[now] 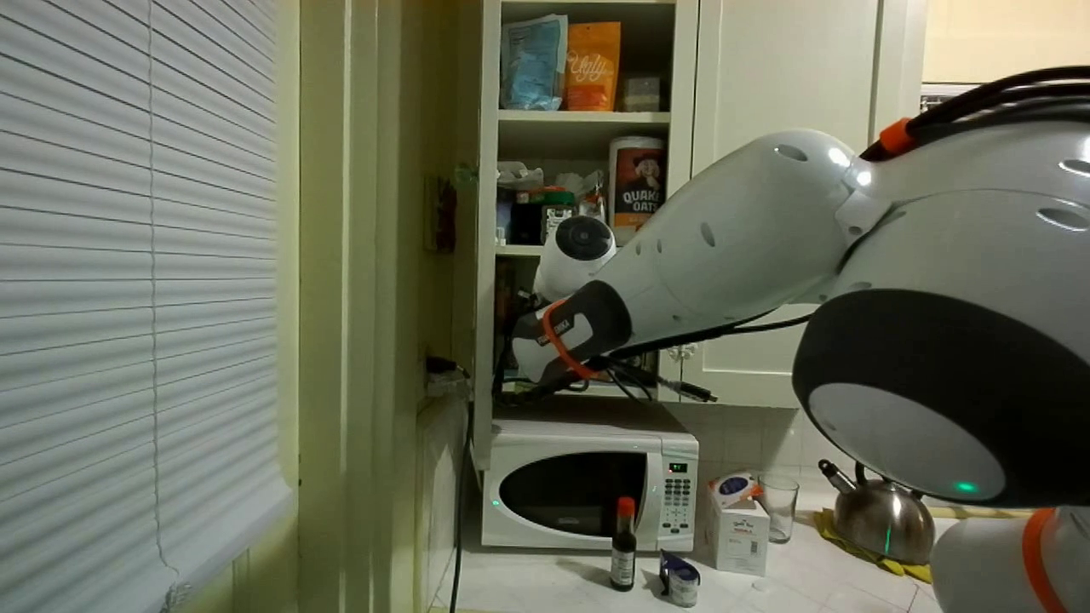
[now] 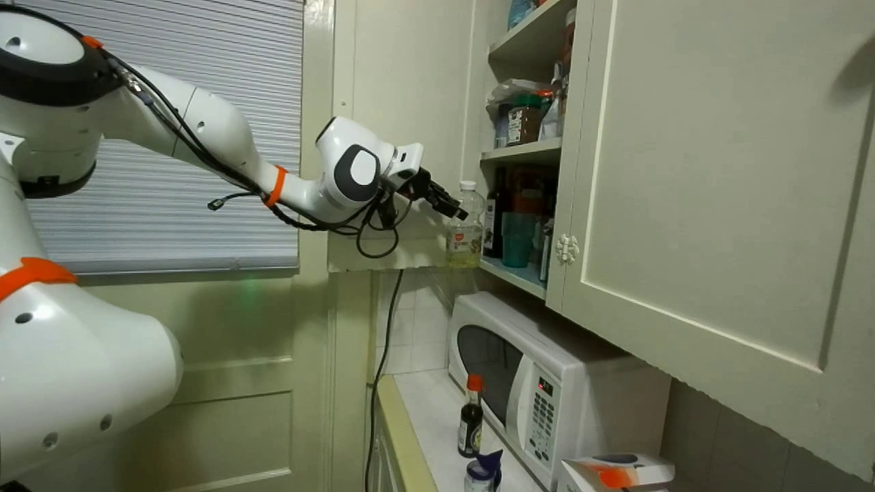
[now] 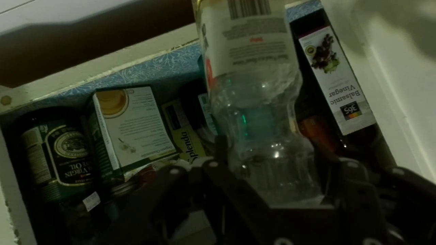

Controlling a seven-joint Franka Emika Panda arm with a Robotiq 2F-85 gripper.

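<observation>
A clear plastic bottle (image 2: 465,238) with a pale label and yellowish liquid low inside hangs upright in front of the lowest open shelf, above the microwave. My gripper (image 2: 461,210) is shut on its upper part, just under the white cap. From the wrist, the same bottle (image 3: 261,94) fills the middle, its capped end between the dark fingers. Exterior view 1 hides both bottle and fingertips behind the arm.
The cupboard shelf holds a balsamic vinegar bottle (image 3: 335,77), a green-white box (image 3: 133,126), an olive oil container (image 3: 61,151) and a teal cup (image 2: 518,239). Below stands the microwave (image 1: 572,490), with a red-capped bottle (image 1: 623,547) before it. The cupboard side wall (image 3: 396,85) is close.
</observation>
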